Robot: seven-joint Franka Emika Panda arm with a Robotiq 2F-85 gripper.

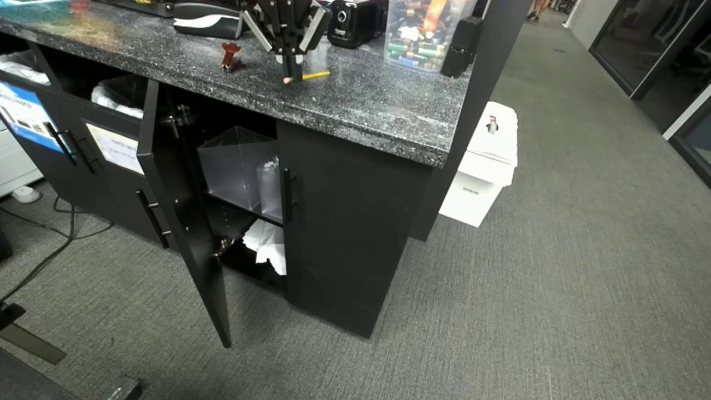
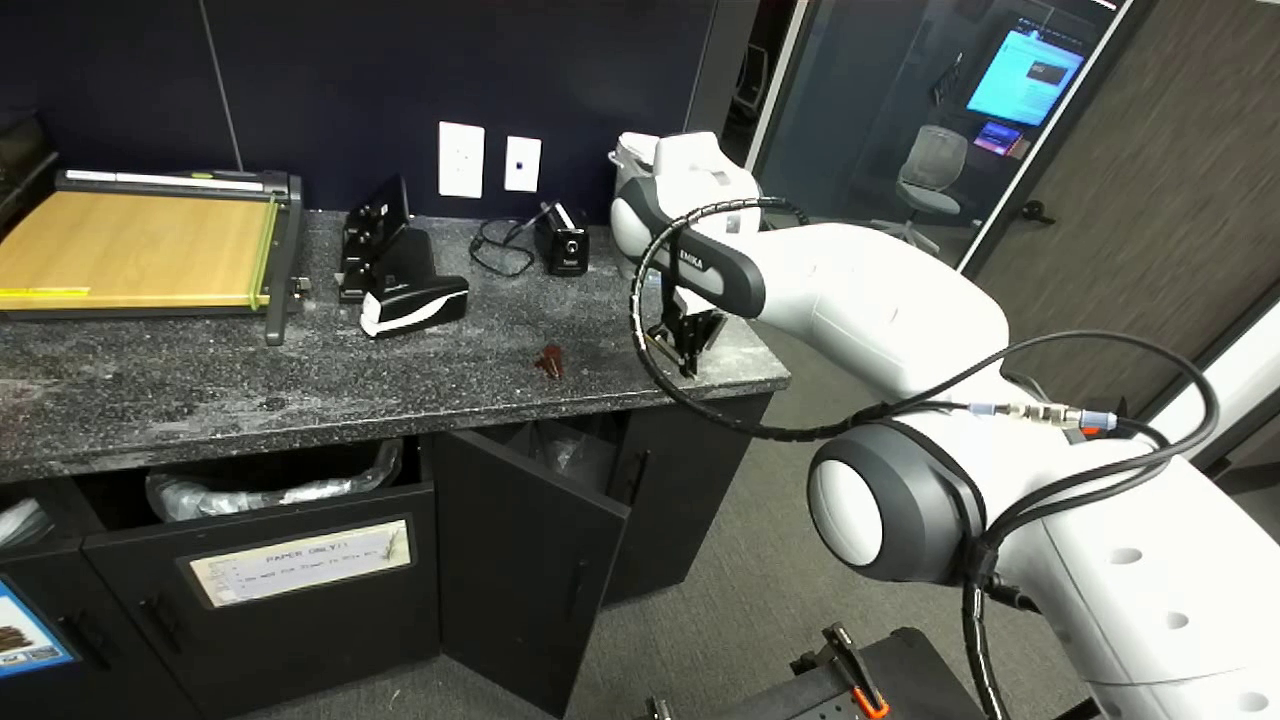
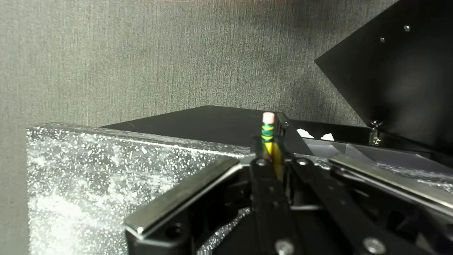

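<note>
A yellow pencil (image 1: 316,75) is pinched near its eraser end in my gripper (image 1: 293,72), which hangs over the dark speckled counter (image 1: 373,106). Seen from the wrist, the pink eraser and green-striped band of the pencil (image 3: 268,127) stick out beyond the gripper. Most of the shaft is hidden behind the fingers there. In the second exterior view the gripper (image 2: 687,360) stands near the counter's right front part, partly behind the arm's cable. Whether the pencil touches the counter is unclear.
A brown-red staple remover (image 1: 230,57) sits left of the gripper. Behind are a stapler (image 1: 208,20), a black sharpener (image 1: 353,23) and a clear bin of batteries. Below, a cabinet door (image 1: 183,220) stands open; a white bin (image 1: 483,160) is on the floor.
</note>
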